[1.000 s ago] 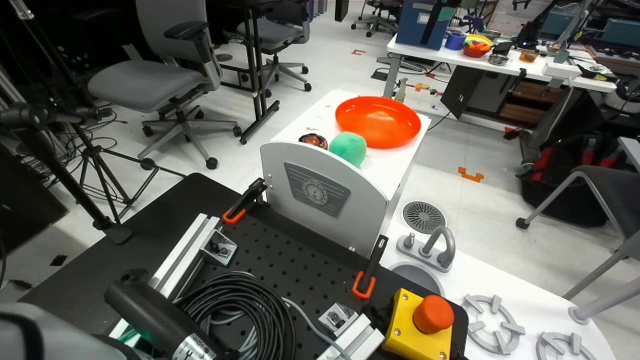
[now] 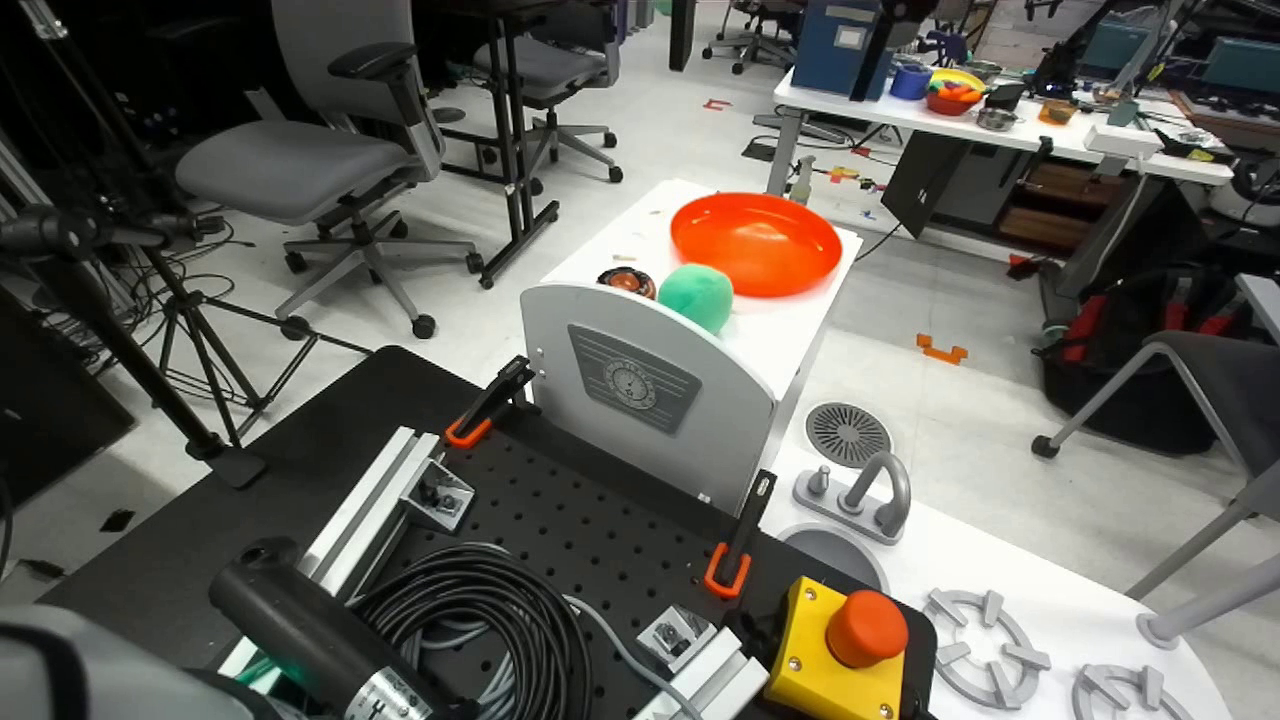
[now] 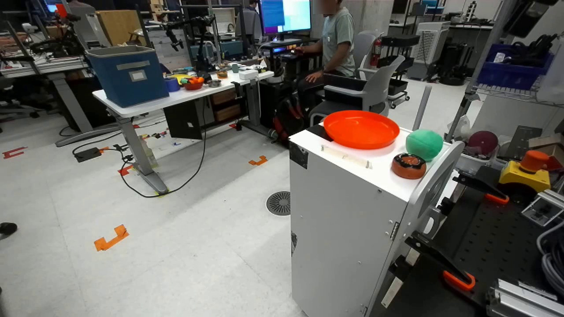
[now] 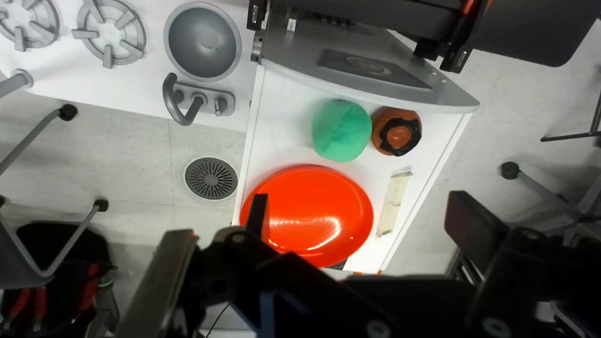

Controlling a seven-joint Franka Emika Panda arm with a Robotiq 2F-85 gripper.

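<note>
In the wrist view my gripper is open, its two dark fingers wide apart with nothing between them. Beyond the fingers, at a lower level, is the red-orange plate (image 4: 315,214) on a white cabinet top (image 4: 284,121). A green ball (image 4: 341,130) rests between the plate and the grey backboard. Touching or very close to the ball is a round brown-orange item with a black pattern (image 4: 396,132). Exterior view 2 shows the plate (image 3: 362,129), ball (image 3: 424,145) and brown item (image 3: 408,166) apart from any gripper.
The upright grey backboard (image 2: 654,384) borders the cabinet top. A tape strip (image 4: 394,203) lies near one edge. Beside the cabinet are a toy sink (image 4: 203,42), its faucet (image 4: 194,104) and burners (image 4: 110,31). A yellow box with a red button (image 2: 840,648) sits on the black table.
In exterior view 1, the dark shape at the top edge by the blue box has shifted, and a green patch there no longer shows. The plate, ball and brown item have not moved.
</note>
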